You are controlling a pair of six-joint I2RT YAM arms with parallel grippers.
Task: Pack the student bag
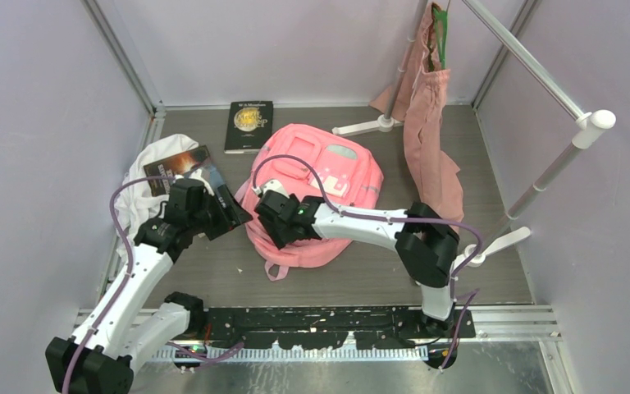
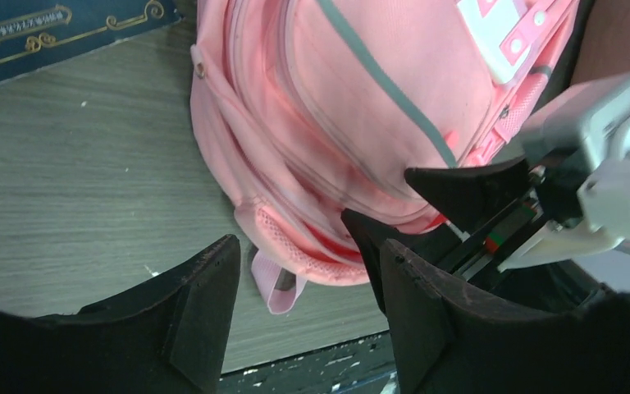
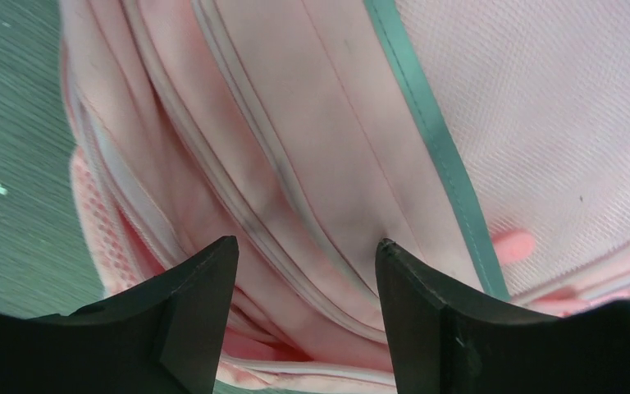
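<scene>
A pink backpack [image 1: 349, 172] lies on its back mid-floor, its folds and zip lines filling the right wrist view. My right gripper [image 1: 275, 234] is over the bag's lower-left part, open, with pink fabric [image 3: 328, 164] beneath its fingers. My left gripper [image 1: 230, 222] hangs just left of the bag, its fingers apart with nothing visible between them; in the left wrist view the right gripper sits beside it over the bag. Books [image 1: 164, 168] lie on a white cloth [image 1: 135, 205] at the left; a black book [image 1: 248, 125] lies at the back.
A metal rack [image 1: 545, 176] stands at the right with pink garments [image 1: 431, 139] hanging from it, reaching the floor near the bag. Bare floor [image 1: 213, 279] shows in front of the bag and at its left.
</scene>
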